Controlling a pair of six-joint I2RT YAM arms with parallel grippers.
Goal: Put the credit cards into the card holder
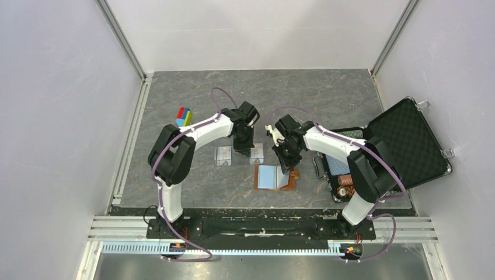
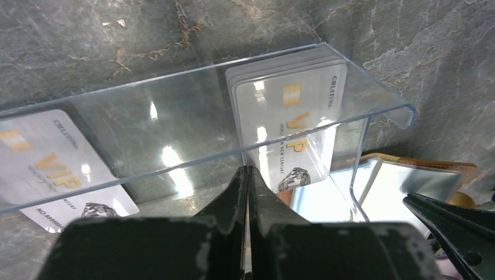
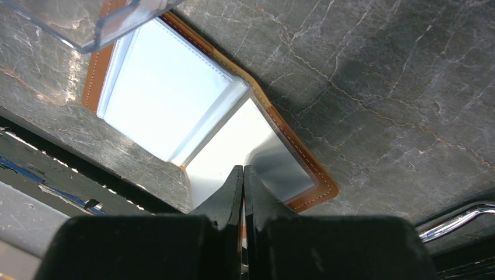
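Observation:
A clear tray (image 2: 175,105) holds a stack of white VIP cards (image 2: 292,116) on the right and more white VIP cards (image 2: 49,154) on the left. My left gripper is shut with nothing between its fingertips, which meet the left edge of the right-hand stack. Below the tray lies the open brown card holder (image 3: 300,153), its pale sleeves (image 3: 169,93) spread flat. Over the holder's right leaf, my right gripper is shut. Nothing clearly shows between its fingers; whether they pinch the thin sleeve edge is hard to tell.
An open black case (image 1: 408,143) with several items stands at the right, its metal handle (image 1: 318,167) facing the holder. A coloured block (image 1: 184,116) sits at the back left. Bare table (image 1: 315,87) lies behind both arms.

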